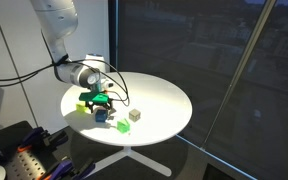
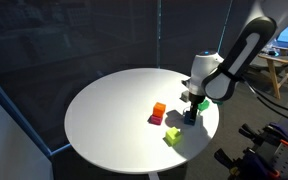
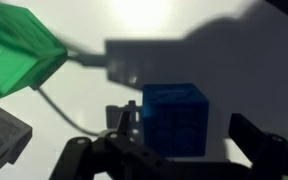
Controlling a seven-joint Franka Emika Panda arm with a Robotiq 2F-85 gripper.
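A dark blue block (image 3: 176,120) rests on the white table between the parted fingers of my gripper in the wrist view. The left finger is close to the block's side; a wider gap shows on the right. In exterior view 1 the gripper (image 1: 103,106) is low over the table, just above the blue block (image 1: 101,116). From the other side, the blue block (image 2: 189,119) is partly covered by the gripper.
Beside it lie a green block (image 3: 22,45) and a grey block. A yellow-green block (image 2: 172,135), an orange block (image 2: 159,109) and a red block (image 2: 155,118) stand nearby. Much of the round table (image 2: 104,115) is bare.
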